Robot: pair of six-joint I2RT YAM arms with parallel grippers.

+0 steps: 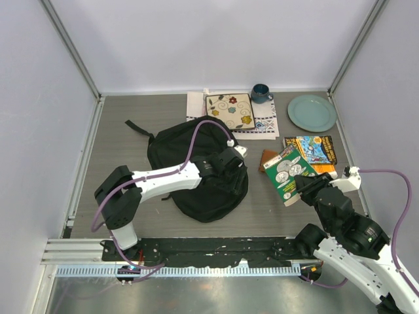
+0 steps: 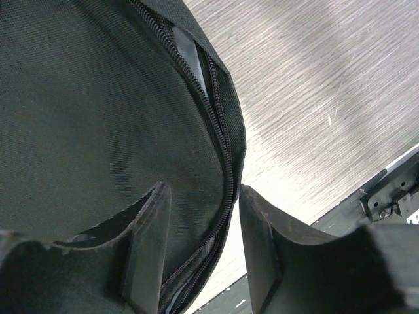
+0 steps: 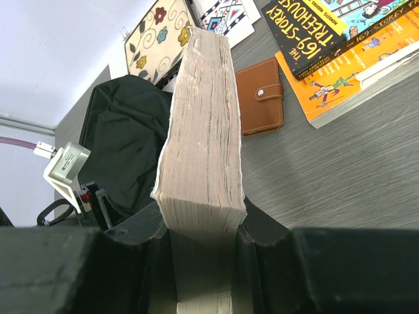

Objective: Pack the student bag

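The black bag [image 1: 175, 149] lies flat on the table, left of centre. In the left wrist view the zipped edge [image 2: 218, 124] of the bag gapes a little near the top. My left gripper stands open over that edge, its fingertips on either side of the zip; whether they touch the cloth I cannot tell. A thick green book [image 1: 288, 174] is held up by one end in my right gripper [image 1: 306, 188]. Seen from the right wrist, the pale page edges [image 3: 203, 118] fill the space between the fingers.
A brown wallet [image 3: 260, 98] and two stacked books [image 1: 314, 150] lie past the held book. A teal plate [image 1: 311, 112], blue mug [image 1: 260, 93] and flowered notebook [image 1: 229, 110] stand along the back. Bare table shows between the bag and the right arm.
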